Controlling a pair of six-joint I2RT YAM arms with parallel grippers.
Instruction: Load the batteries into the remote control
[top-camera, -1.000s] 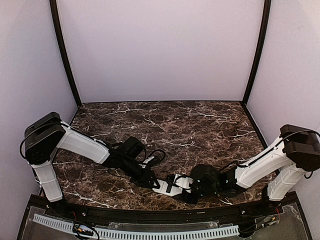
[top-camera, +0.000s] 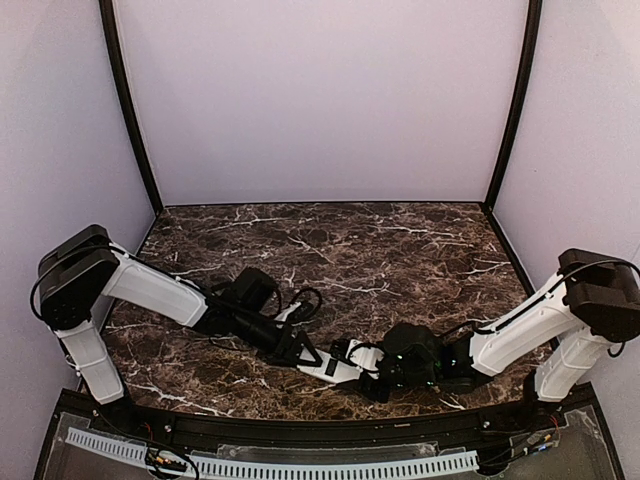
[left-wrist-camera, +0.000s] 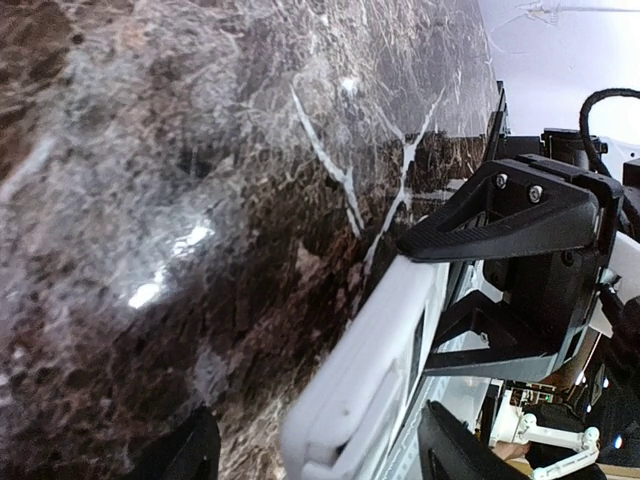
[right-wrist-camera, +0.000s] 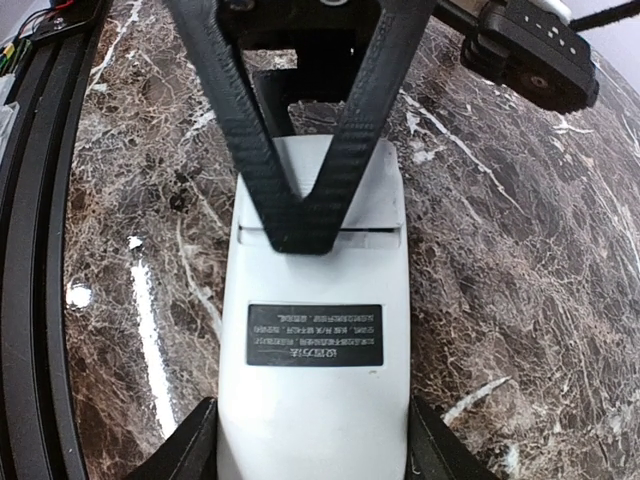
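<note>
The white remote (right-wrist-camera: 315, 420) is held by my right gripper (top-camera: 365, 372), shut on its end; the fingertips show at both sides low in the right wrist view. A printed black label sits on its face. My left gripper (top-camera: 302, 355) is open at the remote's other end; in the right wrist view its black fingers (right-wrist-camera: 305, 225) are over that end, where a seam crosses the white surface. In the left wrist view the remote (left-wrist-camera: 350, 380) slants up toward the other gripper. I cannot see any batteries.
The dark marble table (top-camera: 330, 250) is clear behind both arms. Its front rail (top-camera: 320, 430) runs just below the grippers. White walls stand at the back and sides.
My left gripper has shifted slightly left and up in the top view, showing more of the remote. The right arm looks almost unchanged.
</note>
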